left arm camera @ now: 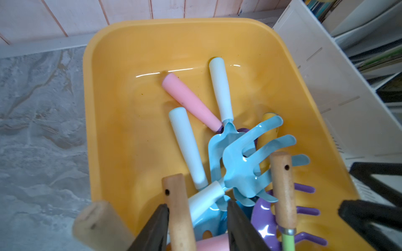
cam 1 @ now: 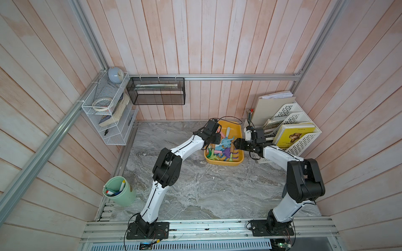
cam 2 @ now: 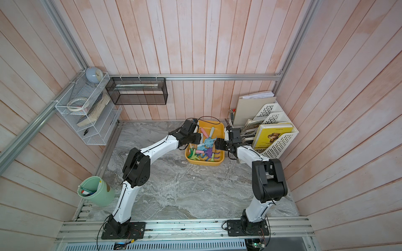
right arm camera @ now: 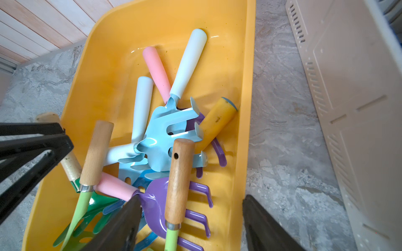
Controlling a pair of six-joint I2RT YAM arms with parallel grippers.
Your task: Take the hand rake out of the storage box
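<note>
The yellow storage box [cam 2: 204, 162] holds a jumble of garden tools: light-blue rakes [left arm camera: 245, 167], purple rakes [right arm camera: 157, 200], green ones [right arm camera: 96, 205] and several wooden-handled tools [right arm camera: 180, 175]. My left gripper hangs over the box's left part, fingers apart above a wooden handle [left arm camera: 178, 196]; none is clearly held. My right gripper is over the box's right side, open, its fingertips either side of the area around an upright-pointing wooden handle and the purple rake.
A white file organiser [cam 1: 303, 140] with books stands close right of the box. A green bin [cam 1: 119, 194] sits front left, wire shelves [cam 1: 108, 133] hang on the left. The front and left worktop is otherwise clear.
</note>
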